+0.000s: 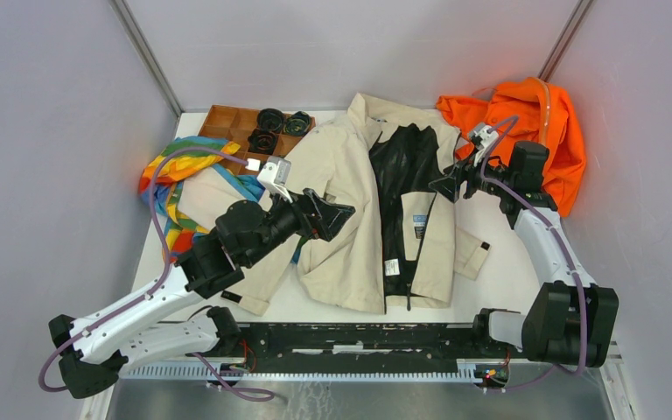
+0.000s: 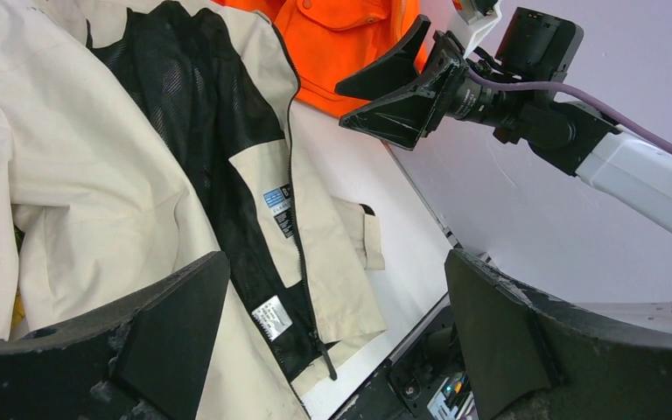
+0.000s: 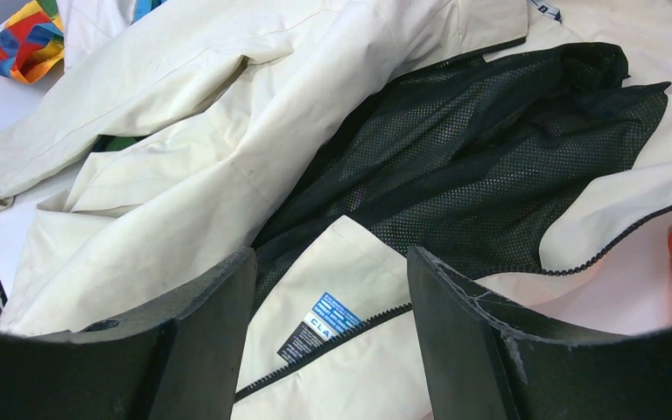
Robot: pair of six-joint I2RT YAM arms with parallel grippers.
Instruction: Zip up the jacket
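A cream jacket (image 1: 344, 175) with a black mesh lining (image 1: 394, 175) lies spread on the table, its front unzipped. Along the edge of its right-hand flap runs a dark zipper (image 2: 296, 210), with the zipper pull (image 2: 325, 359) near the bottom hem. Over the left-hand panel hangs my left gripper (image 1: 337, 223), open and empty; in its own wrist view the fingers (image 2: 171, 341) stand wide apart. My right gripper (image 1: 442, 188) hovers above the right flap. Between its parted fingers I see only the jacket's inner pocket and label (image 3: 319, 328) below, nothing held.
An orange garment (image 1: 525, 122) is heaped at the back right, close to my right arm. Behind the jacket's left side stands a wooden tray (image 1: 232, 122) with dark round items. A colourful cloth (image 1: 179, 175) lies at the left. Bare white table (image 1: 490, 289) shows right of the hem.
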